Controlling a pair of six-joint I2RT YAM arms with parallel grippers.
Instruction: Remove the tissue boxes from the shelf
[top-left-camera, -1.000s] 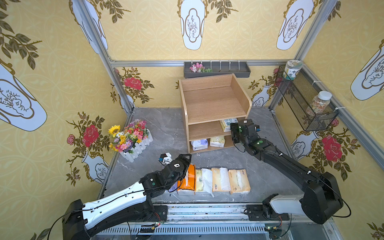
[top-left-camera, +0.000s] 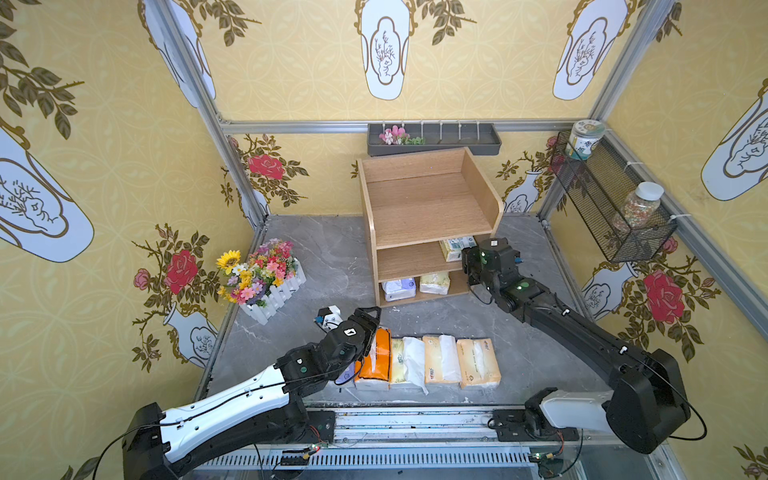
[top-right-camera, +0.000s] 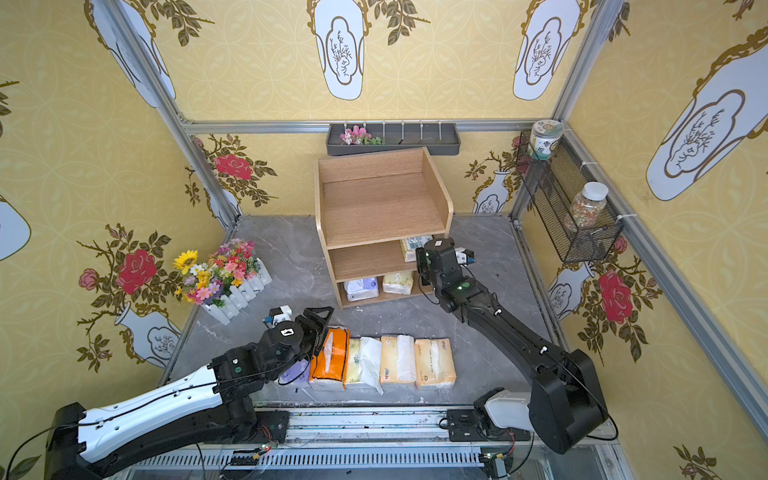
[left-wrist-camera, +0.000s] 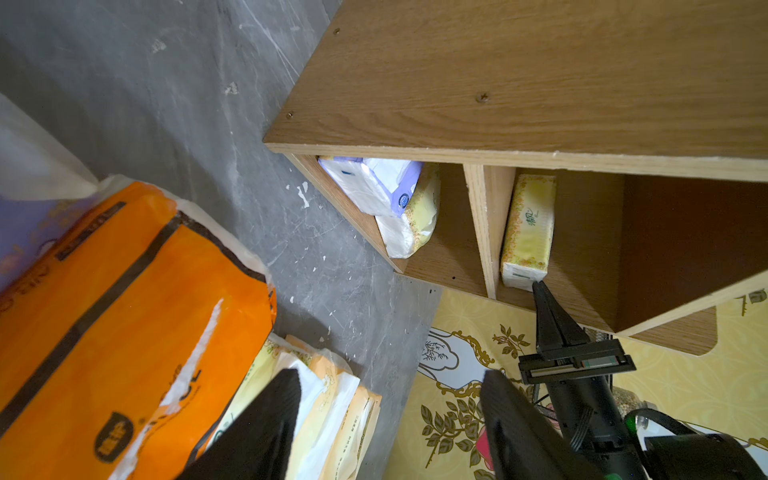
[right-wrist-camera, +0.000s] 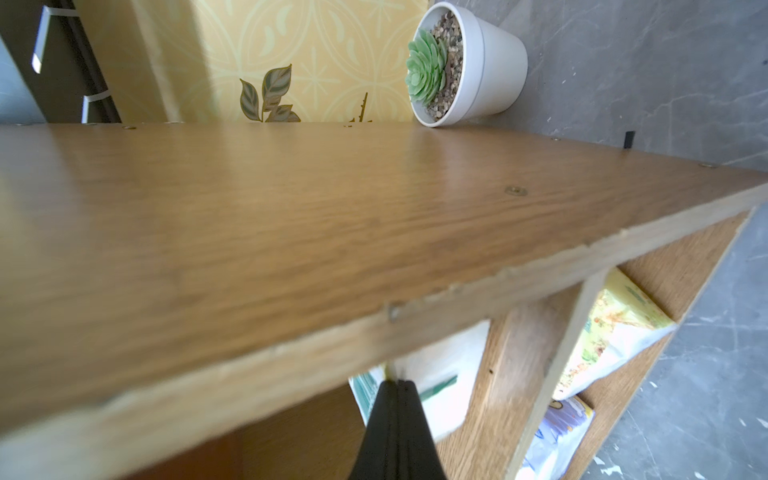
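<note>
A yellow-and-white tissue pack (left-wrist-camera: 529, 220) lies on the middle level of the wooden shelf (top-left-camera: 428, 200), by its right side. My right gripper is shut in front of that pack's end, with nothing between its fingers. On the bottom level sit a purple-and-white pack (top-left-camera: 398, 288) and a yellow pack (top-left-camera: 434, 282). Along the table's front lie an orange pack (top-left-camera: 374, 356), a pale yellow pack (top-left-camera: 408, 360) and two tan packs (top-left-camera: 441, 358), plus a purple one partly hidden. My left gripper stands open and empty above the orange pack.
A flower planter (top-left-camera: 268, 280) stands left of the shelf. A small potted succulent (right-wrist-camera: 468, 64) sits by the shelf's outer side. The wire basket (top-left-camera: 612, 196) on the right wall holds two jars. Bare table (top-left-camera: 320, 256) lies between planter and shelf.
The left arm has barely moved.
</note>
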